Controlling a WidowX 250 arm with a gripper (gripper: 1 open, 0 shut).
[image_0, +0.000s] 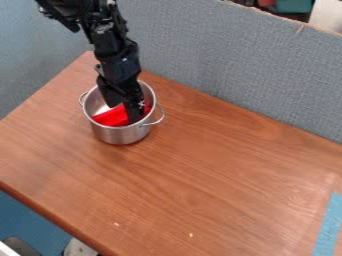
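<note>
A steel pot (118, 133) with two side handles stands on the wooden table at the left of the camera view. A red object (112, 117) lies inside it. My black gripper (126, 106) reaches down into the pot over the red object and partly hides it. The dark fingertips blend together, and whether they touch the object cannot be told.
The wooden table (227, 180) is clear to the right and front of the pot. Grey padded walls (241, 70) border the back and left. A light blue strip (327, 222) lies at the right edge.
</note>
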